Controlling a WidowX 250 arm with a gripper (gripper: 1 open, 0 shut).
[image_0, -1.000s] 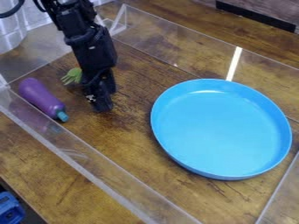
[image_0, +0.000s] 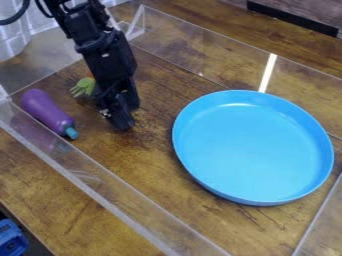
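My black gripper (image_0: 115, 106) is low over the wooden surface at the upper left, its fingertips at or near the surface; whether it is open or shut is unclear. Just left of it, partly behind it, is a small green object (image_0: 83, 88). A purple eggplant-like toy (image_0: 47, 112) with a teal tip lies left of and below the gripper. A large blue plate (image_0: 251, 148) lies on the right.
Clear plastic walls edge the work area (image_0: 134, 200). A small blue object (image_0: 8, 238) sits outside at the bottom left corner. Bare wood is free below the gripper and above the plate.
The gripper has shifted very slightly; the toys and plate have not visibly moved.
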